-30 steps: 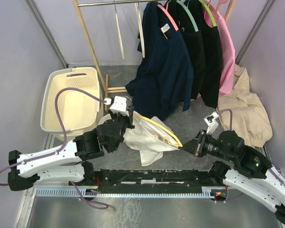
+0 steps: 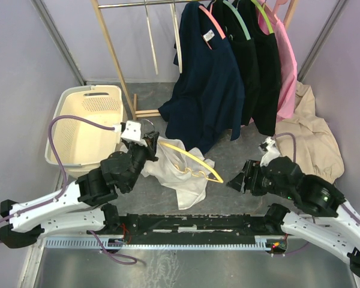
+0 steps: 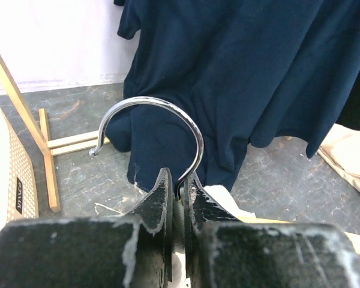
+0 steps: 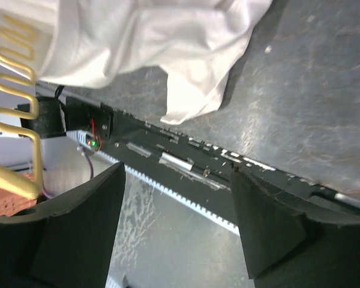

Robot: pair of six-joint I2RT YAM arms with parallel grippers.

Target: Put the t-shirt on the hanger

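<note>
A yellow hanger (image 2: 195, 159) slants over the white t-shirt (image 2: 189, 191) in the top view, its free end toward the right arm. My left gripper is shut on the base of its metal hook (image 3: 195, 129). The hanger's wavy lower bar and end (image 4: 15, 180) show at the left of the right wrist view. Apart from both hanger and cloth, my right gripper stands open with nothing between its fingers. A corner of the shirt hangs down in the right wrist view; how the rest sits on the hanger is unclear.
A rack holds a navy shirt (image 2: 207, 90), black garments (image 2: 267, 78), a pink one (image 2: 285, 66) and bare hangers. On the left stands a cream basket (image 2: 63, 132). Beige cloth (image 2: 315, 141) lies at right. Bare grey floor shows between it and the white shirt.
The left gripper has shifted left with the hanger, pulling its end away from the right gripper. The right gripper has gone from shut to open and turned.
</note>
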